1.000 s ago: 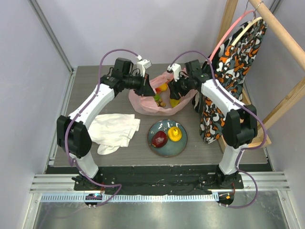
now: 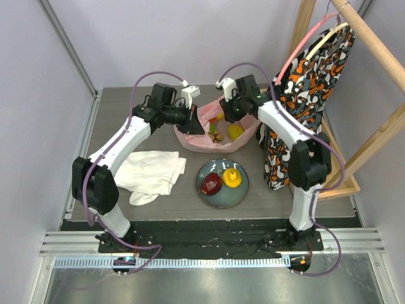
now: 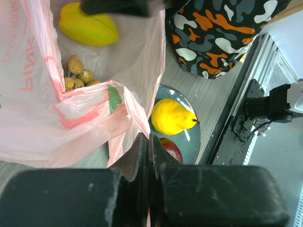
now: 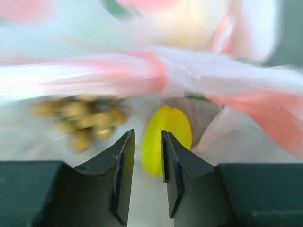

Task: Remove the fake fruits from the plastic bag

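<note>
The pink plastic bag (image 2: 218, 147) lies open at the table's far side. My left gripper is shut on its rim, which bunches up to the fingertips. In the bag lie a yellow fruit (image 3: 87, 26), seen whole in the left wrist view, and several small brown balls (image 3: 78, 75). The right gripper is over the bag's opening, blurred in the other two views. Its fingers (image 4: 124, 161) stand partly apart, with the yellow fruit (image 4: 168, 130) showing behind the gap. Whether they touch it cannot be told.
A dark plate (image 2: 221, 201) in front of the bag holds a dark red fruit (image 2: 211, 183) and a yellow pear (image 2: 231, 178). To its left lies a white cloth (image 2: 150, 175). Patterned fabric (image 2: 323, 76) hangs on a wooden rack (image 2: 342, 155) close to my right arm.
The left gripper has shifted slightly toward the table's near side with the bag's rim. The right gripper hid part of the yellow fruit a second ago, and more of the fruit shows now.
</note>
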